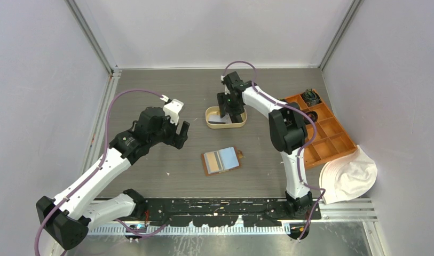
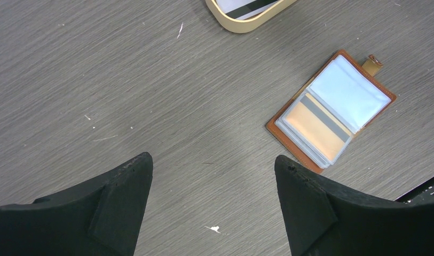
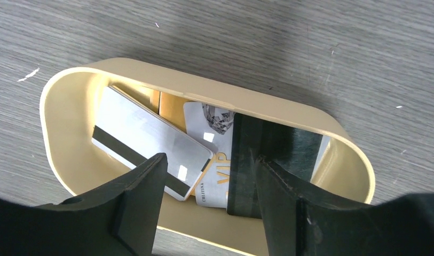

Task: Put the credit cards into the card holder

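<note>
A cream oval tray (image 3: pixel 358 160) holds the cards. In the right wrist view a white card with a black stripe (image 3: pixel 145 136) leans at the left, a silver VIP card (image 3: pixel 212 136) lies in the middle, and a dark card (image 3: pixel 278 144) is at the right. Over the tray, my right gripper is part open; its left fingertip overlaps the striped card's edge, and I see nothing clamped between the fingers. The brown card holder (image 2: pixel 337 57) lies open with clear sleeves, the lower showing a tan panel. My left gripper (image 1: pixel 180 133) hangs open and empty to its left.
An orange wooden compartment tray (image 1: pixel 329 130) with a small plant (image 1: pixel 309 97) stands at the right, behind the right arm. A white hat (image 1: pixel 347 178) lies below it. The table between holder and cream tray is clear.
</note>
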